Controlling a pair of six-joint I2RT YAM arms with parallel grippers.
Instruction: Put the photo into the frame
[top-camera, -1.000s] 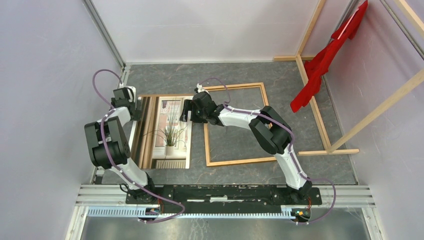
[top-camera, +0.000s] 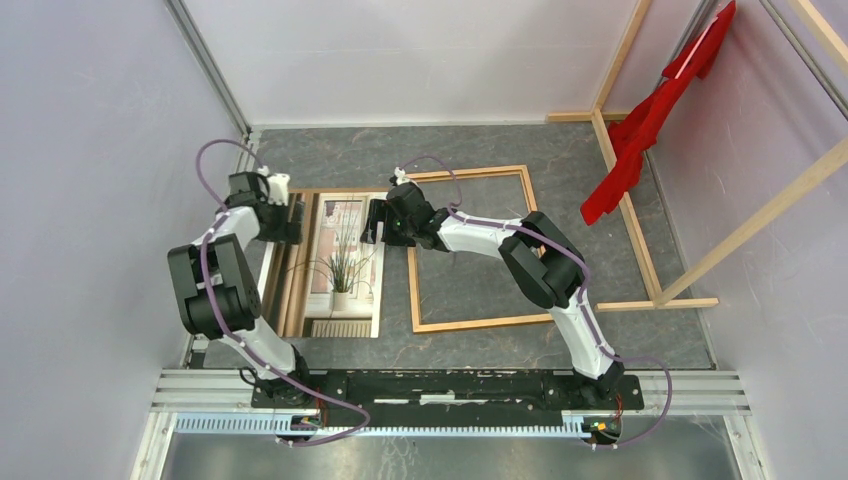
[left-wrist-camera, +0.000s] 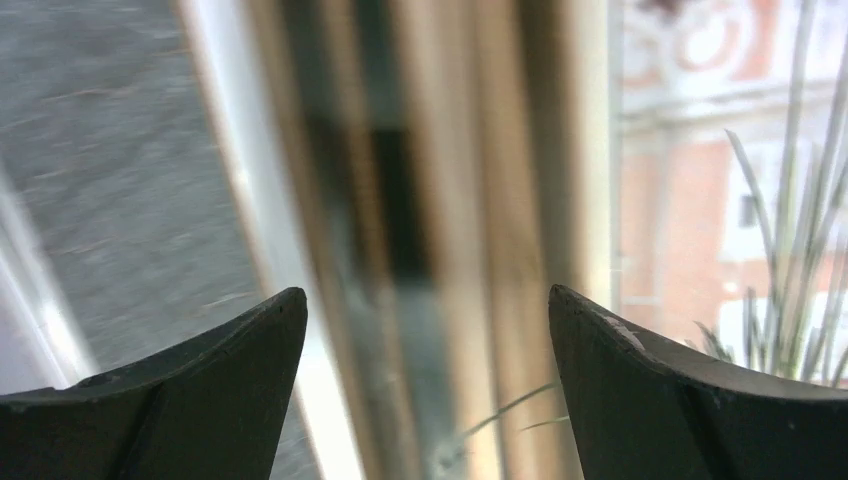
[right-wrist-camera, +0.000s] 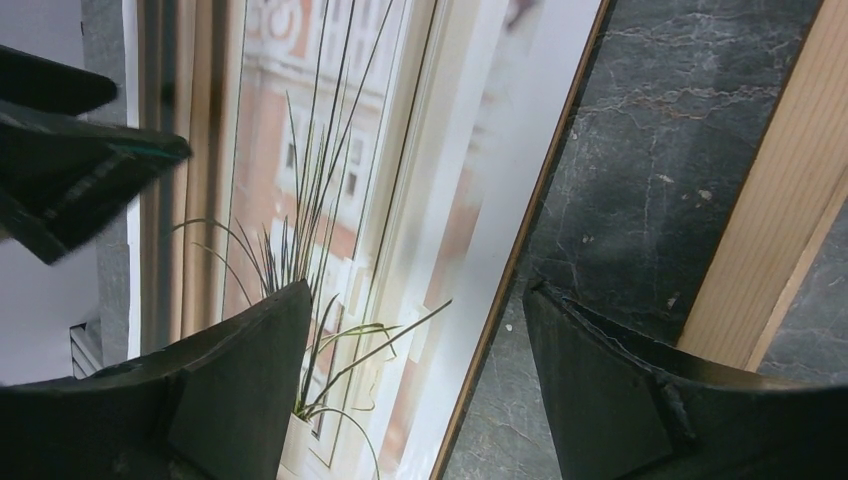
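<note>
The photo (top-camera: 335, 285), a plant in a pot before a window, lies flat at the left of the floor. Right of it is the empty wooden frame (top-camera: 474, 322). My left gripper (top-camera: 292, 225) hangs open over the photo's left edge; its wrist view (left-wrist-camera: 430, 350) is blurred, showing the striped edge below. My right gripper (top-camera: 375, 222) is at the photo's right edge, fingers apart with nothing held; in the right wrist view (right-wrist-camera: 420, 320) one finger is over the photo, the other by the dark floor beside its edge.
A red cloth (top-camera: 640, 140) hangs on a wooden stand (top-camera: 635, 240) at the right. Grey floor (top-camera: 460, 350) is clear in front of the frame and behind it. Walls enclose the sides and back.
My left gripper shifted right from beyond the photo's left edge. The right arm looks unchanged.
</note>
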